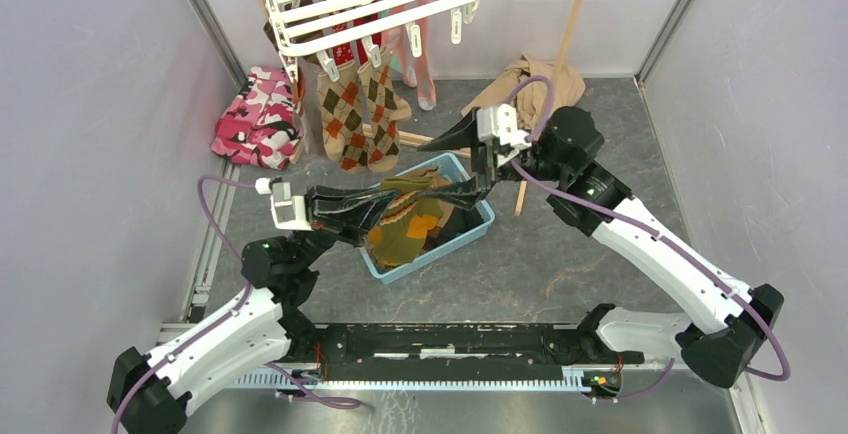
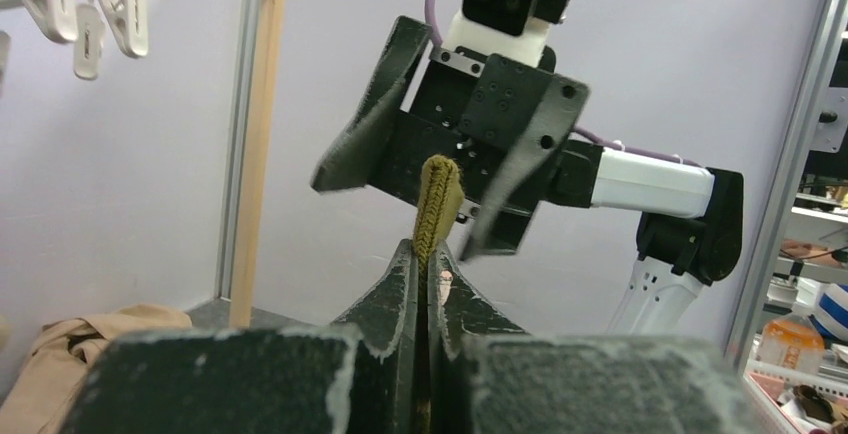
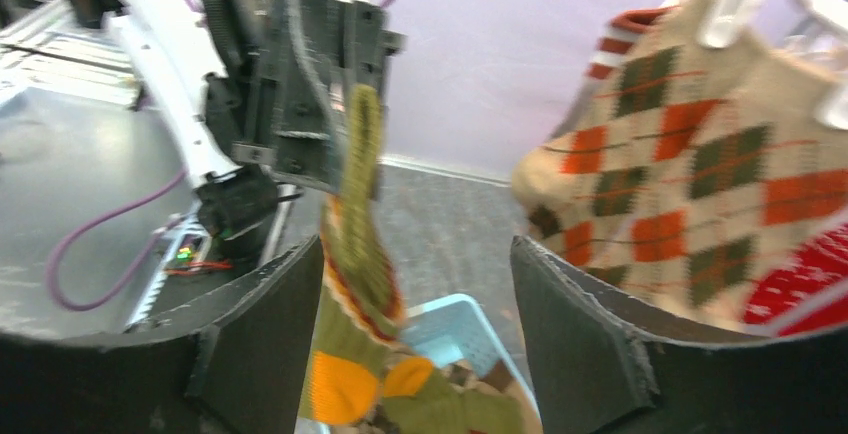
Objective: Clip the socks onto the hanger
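My left gripper [image 1: 385, 204] is shut on an olive sock [image 2: 437, 199], which hangs down over the basket [image 1: 420, 264], showing orange patches [image 3: 340, 384]. Its folded top stands out above the fingertips in the left wrist view. My right gripper [image 1: 440, 169] is open, that sock between its fingers but not gripped. The white hanger [image 1: 370, 38] at the back holds argyle socks [image 1: 345, 114], red socks and pink socks [image 1: 420, 74]. Some front clips [image 1: 414, 39] show no sock in them.
A pink camouflage cloth [image 1: 250, 114] lies at the back left, a tan cloth [image 1: 550, 84] at the back right beside a wooden pole [image 1: 570, 24]. More socks lie in the basket. Grey floor is clear around it.
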